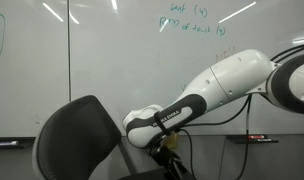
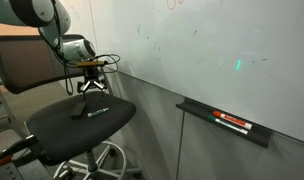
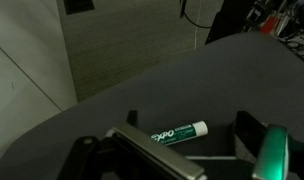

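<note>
A white marker (image 3: 179, 133) with a green end and EXPO lettering lies on the black chair seat (image 3: 142, 95) in the wrist view. Exterior view 2 shows that marker (image 2: 98, 112) beside a small dark block (image 2: 79, 110) on the seat. My gripper is over the seat, close to the marker; its fingers look apart at the bottom of the wrist view. A grey strip and a green patch show around the fingers, too dark to tell whether anything is between them. The gripper is small and cluttered in exterior view 2.
The chair backrest (image 1: 77, 140) stands left of the arm. Behind is a whiteboard (image 1: 122, 60) with green writing. A ledge (image 2: 197, 108) below it carries a few markers (image 2: 232, 119), right of the chair. Cables hang by the arm.
</note>
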